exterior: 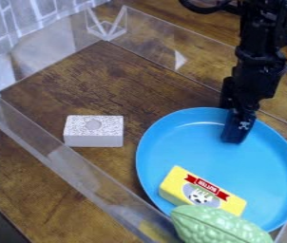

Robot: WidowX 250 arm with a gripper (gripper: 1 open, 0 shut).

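My black gripper (238,119) hangs from the arm at the upper right, its tip low over the back rim of a blue plate (193,146); it is dark, and its fingers are hard to make out. A yellow box (200,189) with a red label and a cow picture lies on the front of the plate. A pale green ridged object (219,228) lies at the bottom edge, beside the box. A white speckled block (93,130) rests on the wooden surface left of the plate.
Clear plastic walls (18,152) border the wooden surface (95,81). The area behind the white block is bare wood. A white tiled surface shows at the top left.
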